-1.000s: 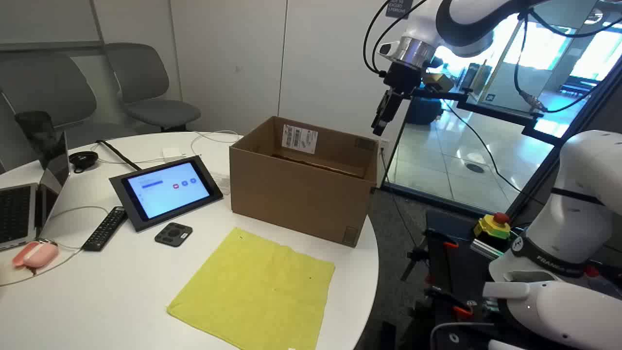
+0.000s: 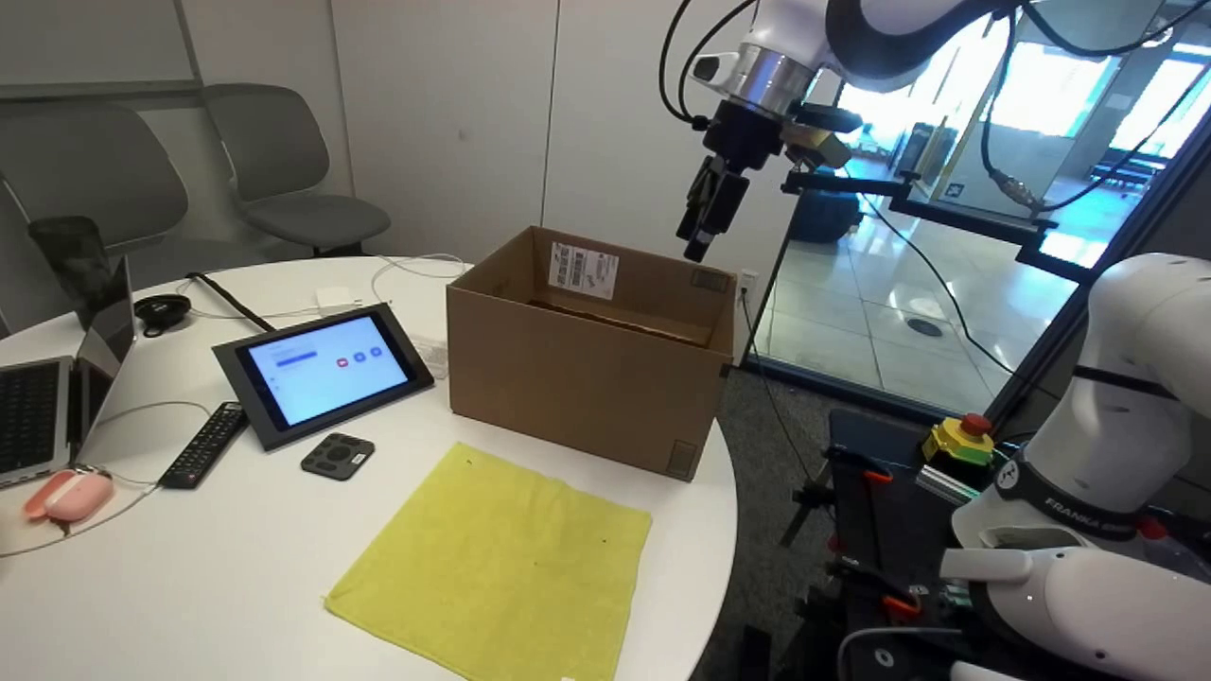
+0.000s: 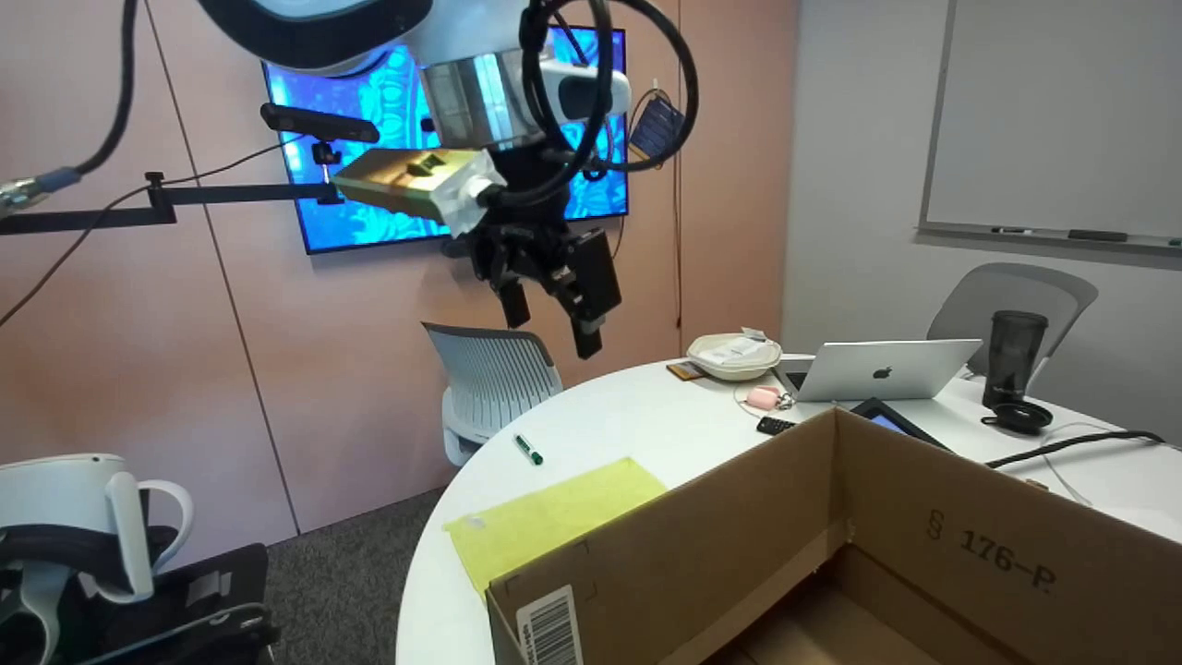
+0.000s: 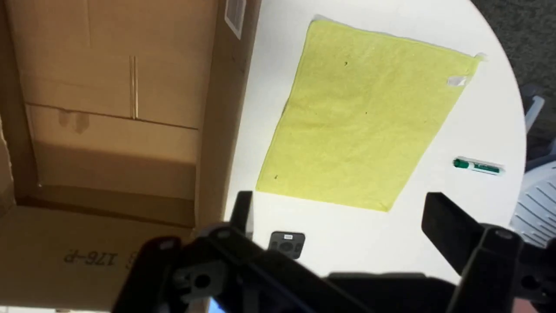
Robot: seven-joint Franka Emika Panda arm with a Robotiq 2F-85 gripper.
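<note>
My gripper hangs in the air above the table, open, with nothing between its fingers. In the second exterior view the gripper shows its two fingers apart, higher than the box. An open cardboard box stands near the table's edge; in the wrist view the bottom of this box looks bare where visible. A yellow cloth lies spread flat beside it. Past the cloth, near the rim of the table, lies a green and white marker, seen also as a small marker in the second exterior view.
A tablet, a small dark remote, a long black remote, a pink case and a laptop occupy the table's other side. Bare white tabletop lies left of the cloth.
The arm and gripper have shifted left and slightly up in the first exterior view. The box, cloth and other table items have stayed where they were.
</note>
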